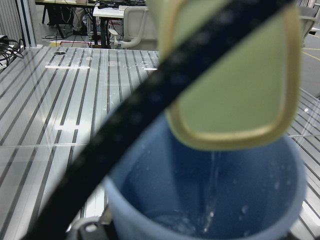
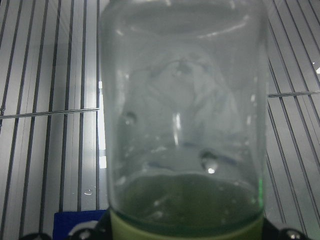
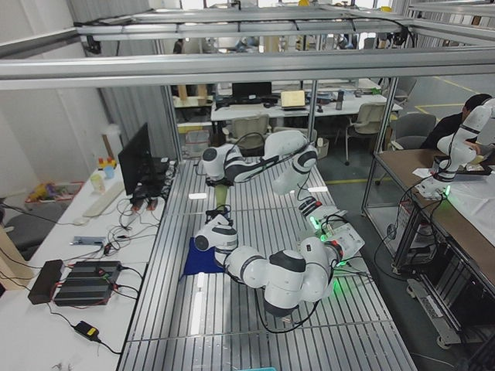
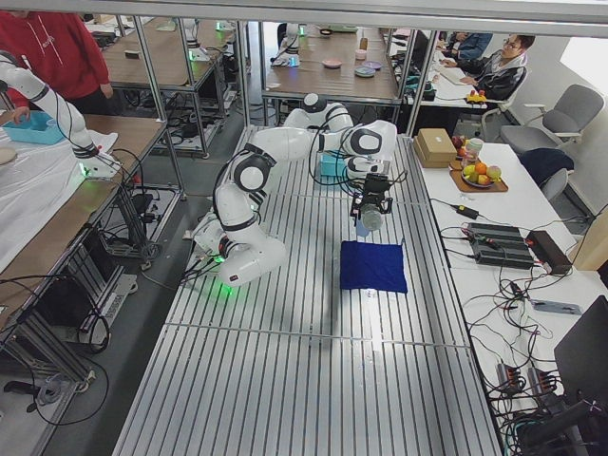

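Observation:
A green-rimmed clear pitcher (image 2: 185, 125) with some liquid at its lower end fills the right wrist view; it appears held in a gripper (image 4: 372, 204), shown at the upper arm in the camera left view. In the left wrist view the pitcher's green end (image 1: 230, 85) is tipped over a blue cup (image 1: 130, 200), with a thin stream falling into it; a black strap-like band crosses blurred in front. The cup sits at the left gripper, whose fingers are mostly hidden. A dark blue cloth (image 4: 372, 266) lies on the slatted table below.
A light blue bin (image 4: 332, 169) stands at one end of the table (image 4: 266, 399). A side desk holds a fruit tray (image 4: 494, 185), black boxes (image 4: 494, 244), cables and a monitor (image 3: 135, 162). The table's far part is clear.

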